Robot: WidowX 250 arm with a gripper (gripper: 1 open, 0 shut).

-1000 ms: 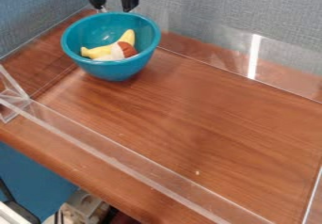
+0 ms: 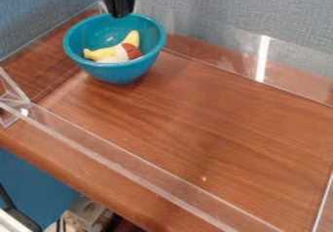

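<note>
A teal bowl [image 2: 119,71] sits at the back left of the wooden surface, holding a yellow item [image 2: 99,54], a pale item and a reddish item [image 2: 131,50]. My black gripper [image 2: 119,8] hangs at the top edge of the view, over the bowl's back rim, its fingers drawn together. Whether anything is held between them, I cannot make out.
The wooden tabletop [image 2: 215,129] is bare to the right and front. Clear plastic walls line its edges, with a grey textured backdrop [image 2: 235,12] behind and a blue floor beyond the front left edge.
My gripper's fingers have moved together from apart, and it has come slightly lower over the bowl's back rim. The bowl and its contents have not visibly moved.
</note>
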